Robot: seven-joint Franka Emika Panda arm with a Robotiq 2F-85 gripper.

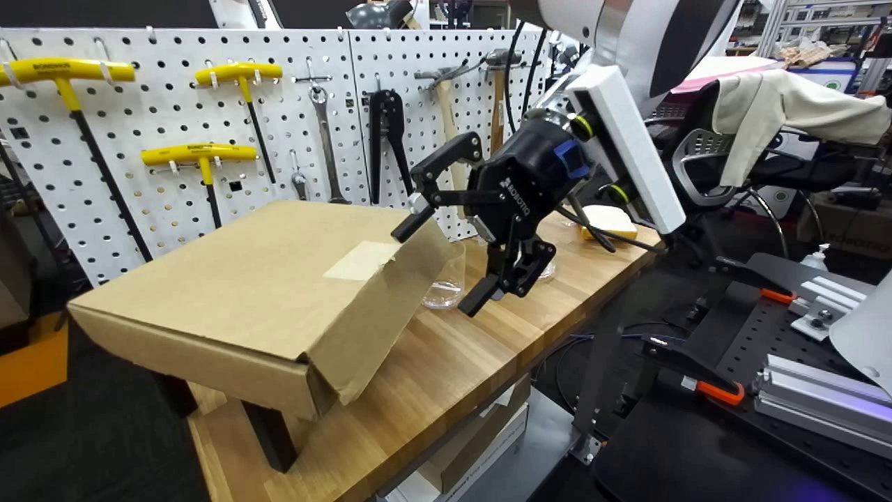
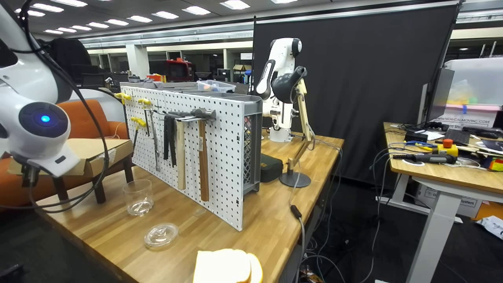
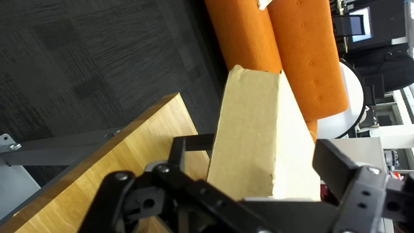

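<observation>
A flat cardboard box rests raised on dark legs at the table's near end, its front flap hanging down toward the arm. My gripper stands open just off that flap, one finger level with the box top and the other lower. Looking from the wrist, the cardboard box lies beyond and between the spread fingers, with nothing gripped. Behind the gripper stands a clear glass container on the table. A clear round lid lies flat nearby.
A white pegboard with hanging tools runs along the table's back. Bread-like slices sit at the far end. The wooden table is bare along its front edge, before the dark floor.
</observation>
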